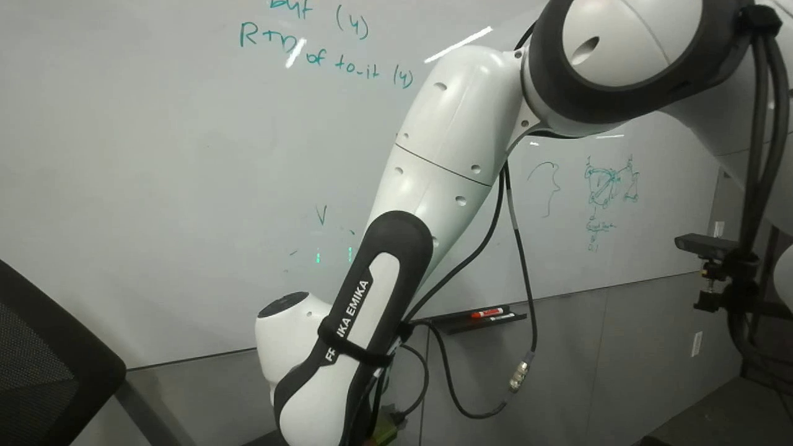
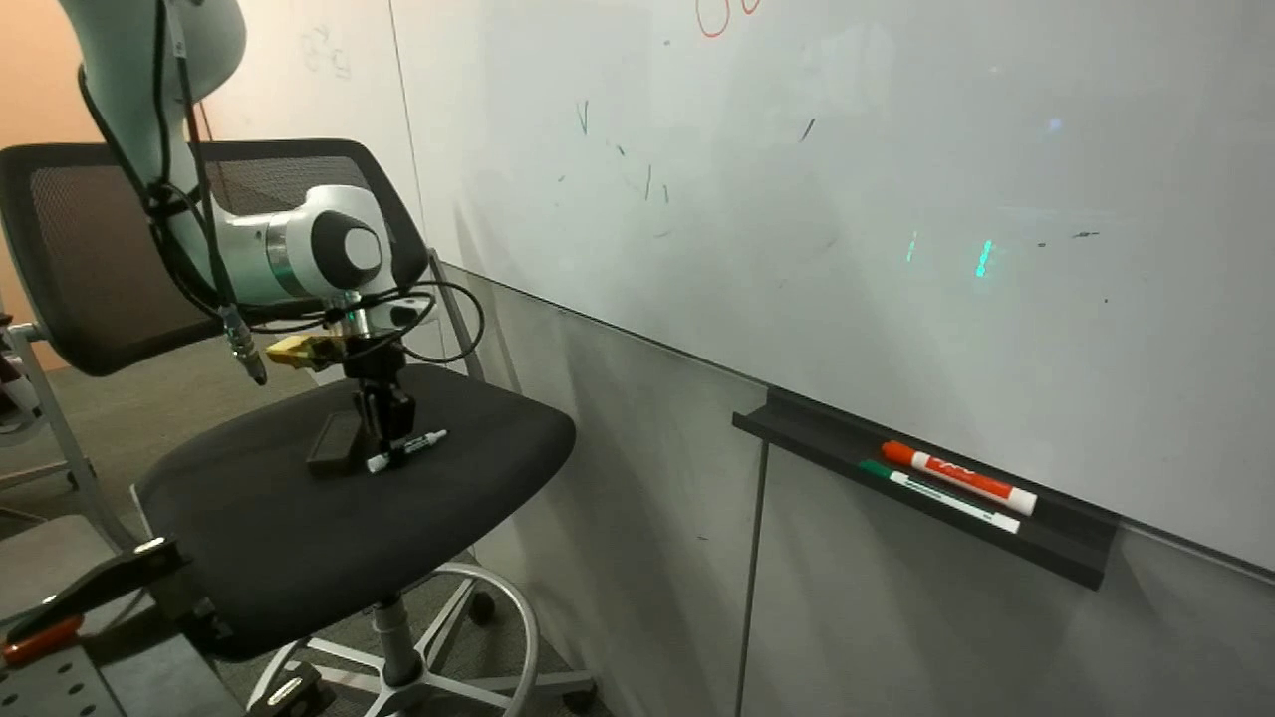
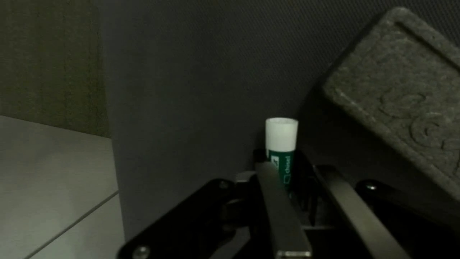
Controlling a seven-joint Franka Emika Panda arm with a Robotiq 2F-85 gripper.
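Observation:
My gripper is shut on a marker (image 3: 281, 136) with a white end and a green printed band, seen end-on in the wrist view. The fingers hide the rest of the barrel there. In exterior view 2 the gripper (image 2: 391, 444) points straight down over the chair seat (image 2: 454, 514), and the white marker (image 2: 424, 442) sticks out on both sides of the fingers, at or just over the cushion. A dark grey eraser (image 3: 401, 95) lies on the seat beside the marker. In exterior view 1 the gripper is out of frame.
The whiteboard tray (image 2: 765, 418) holds a red marker (image 2: 962, 476) and a green-and-white marker (image 2: 944, 498). The chair's mesh back (image 2: 287, 215) rises behind the arm. The whiteboard (image 2: 837, 203) stands to the right. Bare cushion lies toward the seat's front.

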